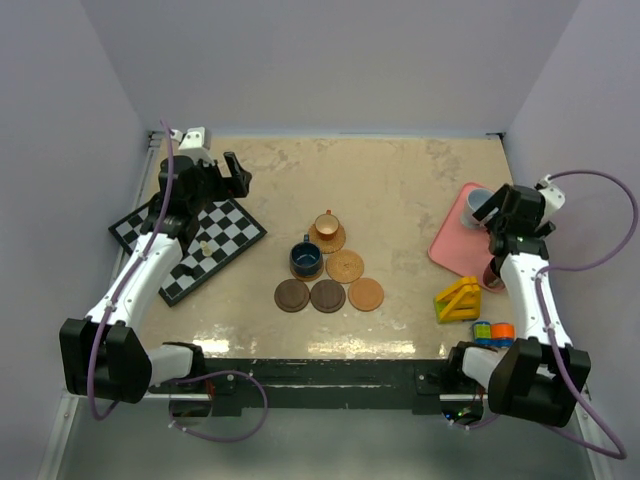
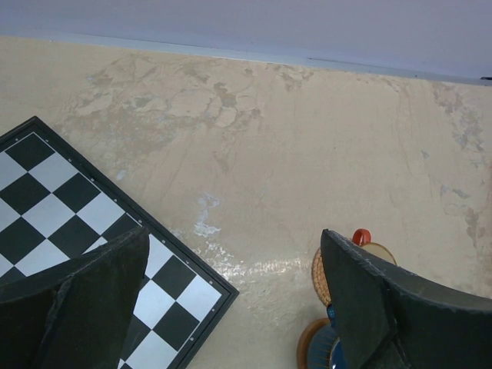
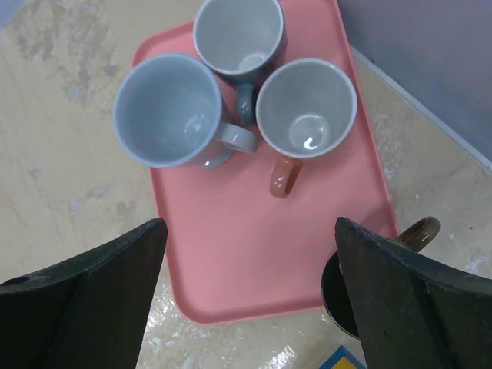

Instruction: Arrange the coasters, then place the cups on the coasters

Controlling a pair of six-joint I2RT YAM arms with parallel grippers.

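Note:
On a pink tray (image 3: 231,261) at the right stand a light blue-grey cup (image 3: 134,115), two paler cups, one a white cup with a brown handle (image 3: 311,115), and a dark cup (image 3: 335,296) partly hidden by a finger. Over this tray my right gripper is open, nothing between its fingers. Mid-table, a tan cup (image 1: 327,225) and a dark blue cup (image 1: 306,258) each rest on a round coaster. Bare coasters lie close by: two tan and two dark brown. My left gripper hangs open and empty near the chessboard.
The chessboard (image 1: 215,245) lies on the left below my left arm. A yellow stand (image 1: 458,300) and small coloured blocks (image 1: 492,333) sit in front of the tray. The table's back middle is clear.

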